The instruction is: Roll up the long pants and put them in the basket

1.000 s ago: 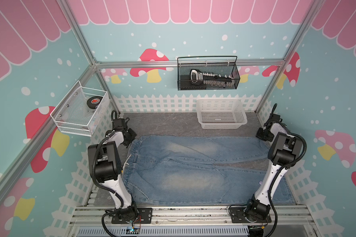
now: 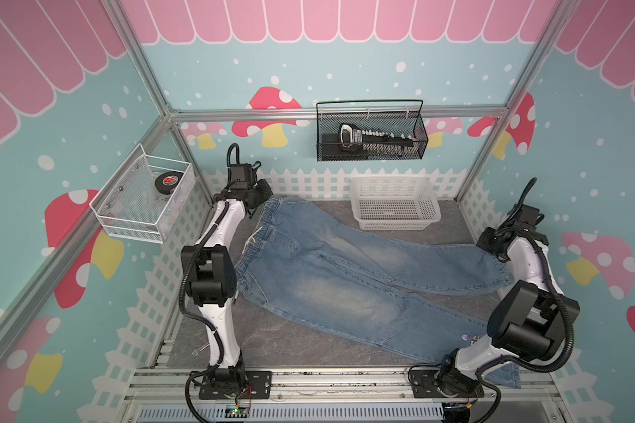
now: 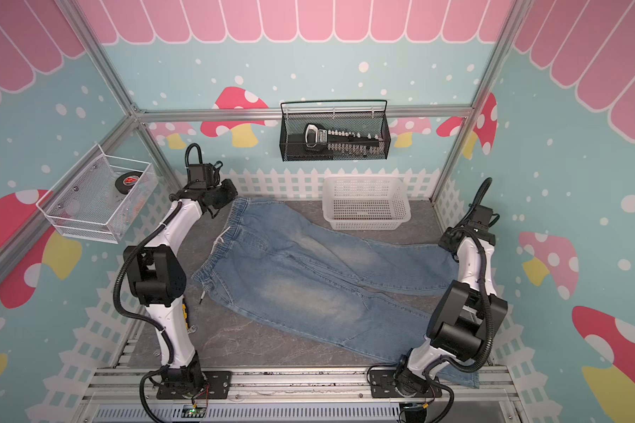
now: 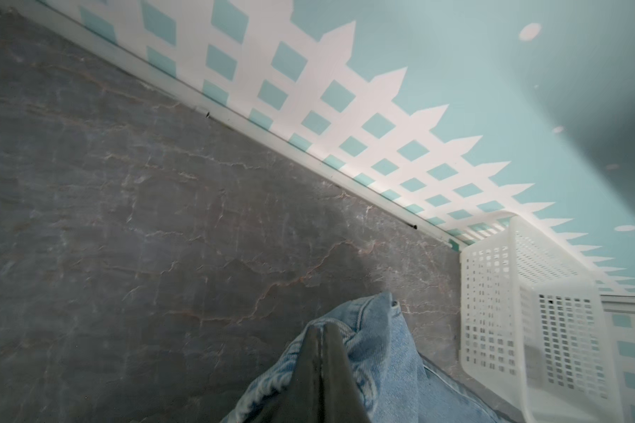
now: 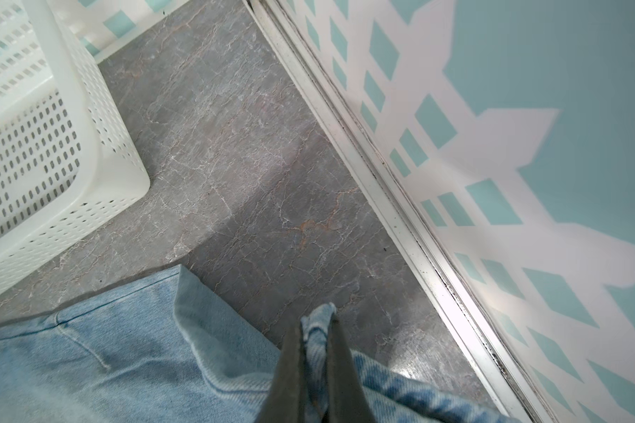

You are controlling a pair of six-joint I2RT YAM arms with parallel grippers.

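Observation:
The long pants are blue jeans (image 2: 324, 296) with faded patches, lying across the table with the waistband at left and both legs pointing right. My left gripper (image 2: 264, 190) is shut on the back corner of the waistband (image 4: 345, 320), close to the back wall. At the hem of the back leg (image 3: 423, 264), my right gripper (image 2: 488, 241) is shut; a fold of denim (image 5: 317, 335) shows pinched between its fingertips. The front leg runs beneath the right arm, and its hem (image 2: 504, 375) reaches over the front rail.
A white plastic basket (image 2: 395, 218) stands against the back wall, just behind the back leg. Bare table (image 2: 289, 345) shows at front left. A wire rack (image 2: 144, 204) hangs on the left wall and a black one (image 2: 372, 144) on the back wall.
The left gripper has moved back and rightward, drawing the waistband with it. The right gripper has shifted right with its hem. The jeans now lie slanted, the front leg sliding toward the front rail.

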